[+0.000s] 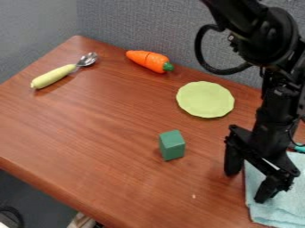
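Note:
The black arm stands at the right of the table, its gripper [252,167] low over a light blue cloth [284,200], fingers pointing down; whether it is open or shut is hard to tell. Left of it sits a green cube [172,145]. A pale yellow-green disc [205,99] lies above the cube, and an orange toy carrot [149,61] rests at the back. A spoon or fork with a pale yellow handle [53,76] lies at the back left.
The wooden table [95,134] is clear across its middle and left. Its left and front edges border a grey wall and a dark floor. A small teal item shows behind the gripper at the right edge.

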